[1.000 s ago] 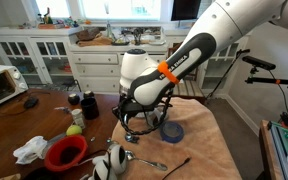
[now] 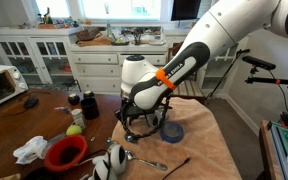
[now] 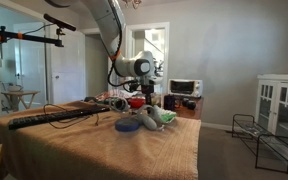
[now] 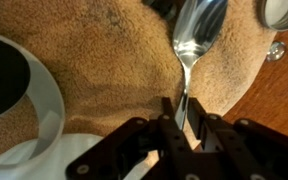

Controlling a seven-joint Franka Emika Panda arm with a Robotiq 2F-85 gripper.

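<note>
In the wrist view a shiny metal spoon lies on a tan cloth, its bowl toward the top and its handle running down to my gripper. The black fingers stand a little apart, one on each side of the handle, with narrow gaps showing. Whether either finger touches the handle is hard to tell. From the first exterior view, my gripper points down, low over the table near the cloth's left part; its tips are too small to read there.
A white round item with a dark middle sits close on the left in the wrist view, and a metal cup at top right. A blue round object, a red bowl and another spoon lie around. The cloth's right side is clear.
The arm has moved down slightly over the last second. The objects on the table look unmoved.
</note>
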